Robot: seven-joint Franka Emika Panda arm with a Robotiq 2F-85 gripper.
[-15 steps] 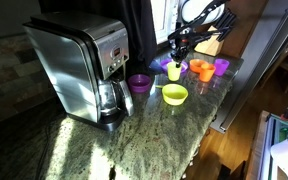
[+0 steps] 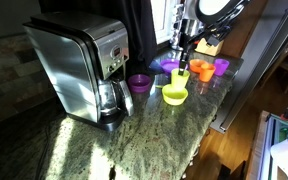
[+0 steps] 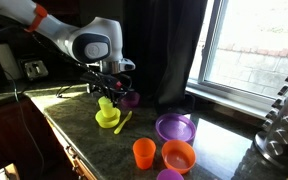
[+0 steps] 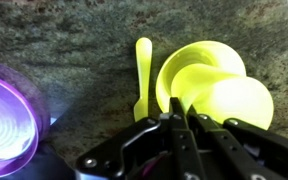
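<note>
My gripper (image 2: 183, 68) is shut on a yellow cup (image 2: 179, 77), which it holds just above the yellow bowl (image 2: 174, 96). The wrist view shows the cup (image 4: 229, 100) tilted and overlapping much of the bowl (image 4: 179, 65). Whether the cup touches the bowl cannot be told. The fingertips are closed on the cup's rim in the wrist view. Beside the bowl lies a yellow spoon (image 4: 143, 75) on the dark counter.
A purple bowl (image 2: 139, 83) sits near the coffee maker (image 2: 89, 70). An orange cup (image 3: 144, 152), an orange bowl (image 3: 178, 156) and a purple plate (image 3: 175, 127) stand toward the window. The front of the counter (image 2: 149, 140) is clear.
The gripper has carried the yellow cup toward the camera and slightly right, from over the area behind the yellow bowl to just above the bowl. The bowl has stayed put.
</note>
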